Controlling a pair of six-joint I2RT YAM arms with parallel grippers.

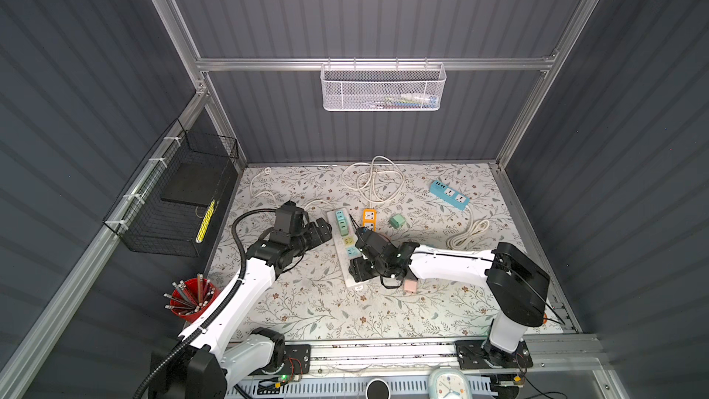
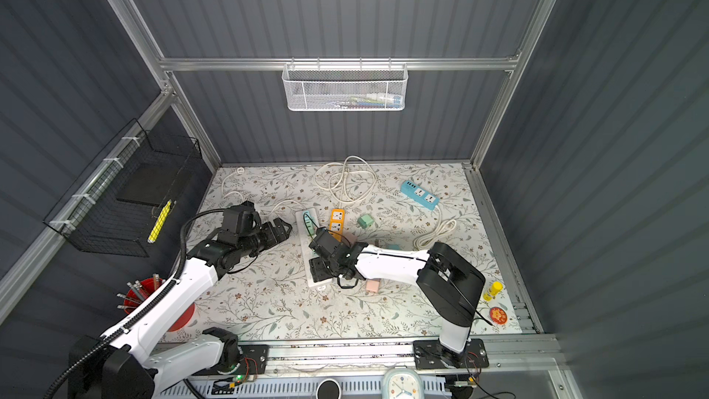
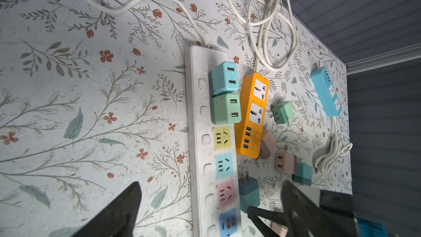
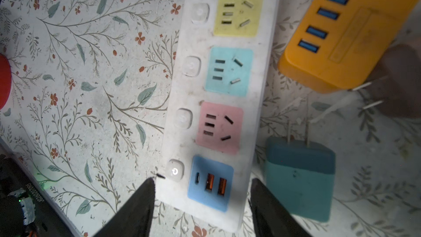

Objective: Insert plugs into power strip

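Observation:
A long white power strip [image 3: 202,140] has coloured sockets; blue [image 3: 224,78] and green [image 3: 226,108] plugs sit at its far end. The yellow, cyan, pink and lower blue sockets are bare. My right gripper hangs over the strip's near end, fingers apart, with nothing seen between them. A teal plug [image 4: 298,177] lies beside the strip, prongs upward in the right wrist view. My left gripper [image 1: 321,230] is open, raised left of the strip's far part.
An orange strip [image 3: 250,118], pink plug [image 3: 285,162] and loose green plug [image 3: 281,113] lie to the right. A cyan strip [image 1: 447,193] and cables lie behind. The left table has a red cup of pens at its front edge.

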